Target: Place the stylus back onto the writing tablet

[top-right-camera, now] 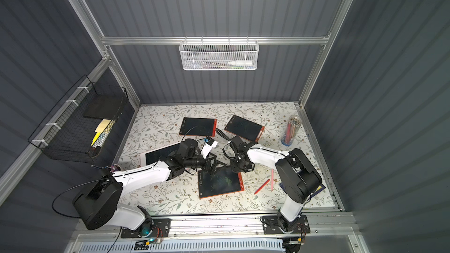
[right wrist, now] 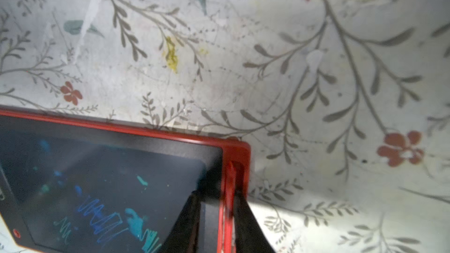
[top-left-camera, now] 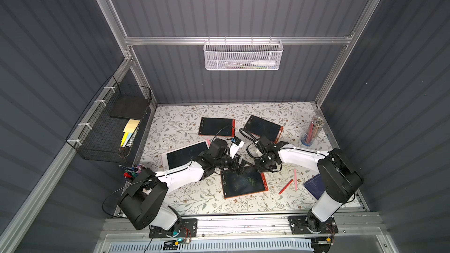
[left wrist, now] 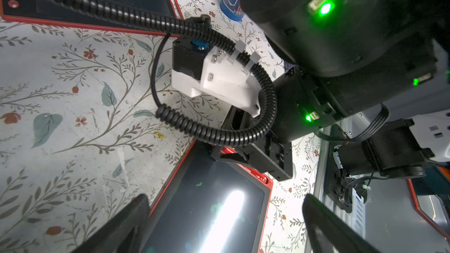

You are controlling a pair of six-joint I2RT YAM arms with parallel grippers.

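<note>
The writing tablet (top-left-camera: 241, 182), black with a red edge, lies at the front centre. In the right wrist view a red stylus (right wrist: 229, 182) lies along the red slot at its right edge; my right gripper is open around it, fingertips close by, one over the screen and one at the stylus. Whether it touches is unclear. My left gripper stands open above the tablet, beside the right wrist, with nothing between its fingers.
Other tablets (top-left-camera: 216, 126) lie behind and to the left. A red stylus (top-left-camera: 285, 186) and a pink one (top-left-camera: 295, 179) lie right of the tablet. A pencil jar (top-left-camera: 310, 133) stands at the back right; a dark blue pad (top-left-camera: 313, 185) lies front right.
</note>
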